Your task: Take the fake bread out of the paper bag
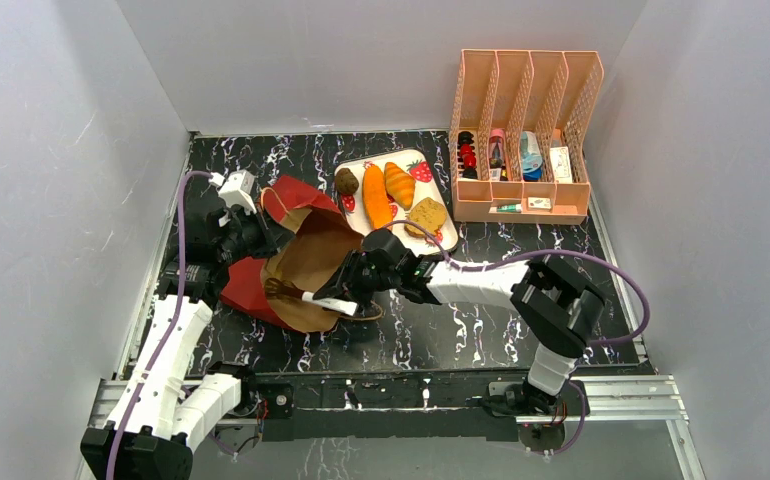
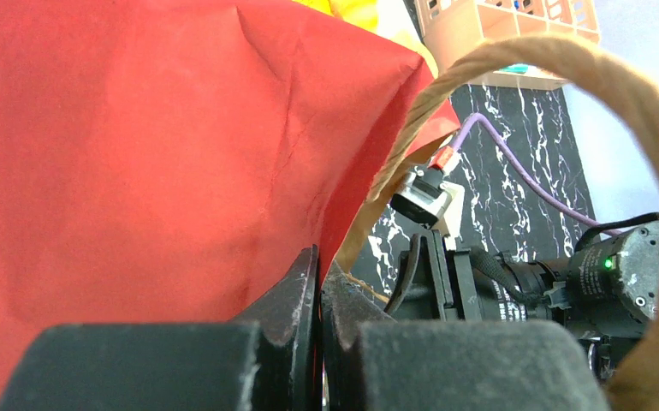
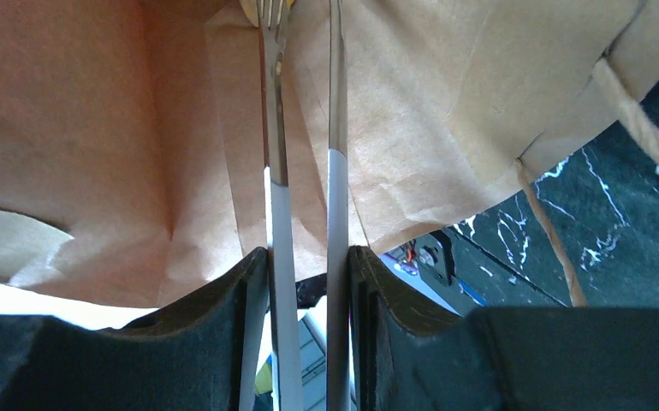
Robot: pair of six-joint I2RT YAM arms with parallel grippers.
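Observation:
The red paper bag [image 1: 242,286] lies on its side, brown interior facing right. My left gripper [image 1: 271,232] is shut at its upper rim; in the left wrist view its fingers [image 2: 283,325] close on the red paper edge by a twisted handle [image 2: 566,60]. My right gripper holds long tongs inside the bag, part open; a small yellowish piece [image 3: 249,12] shows at their tips, mostly hidden, so whether it is held I cannot tell. Fake breads lie on a strawberry tray [image 1: 351,216]: long loaf [image 1: 375,195], croissant [image 1: 399,185], dark roll [image 1: 346,182], slice [image 1: 425,215].
An orange divided organizer [image 1: 521,210] with small items stands at the back right. Grey walls bound the dark marble top [image 1: 511,340]. Bare surface shows at the front right, below my right arm.

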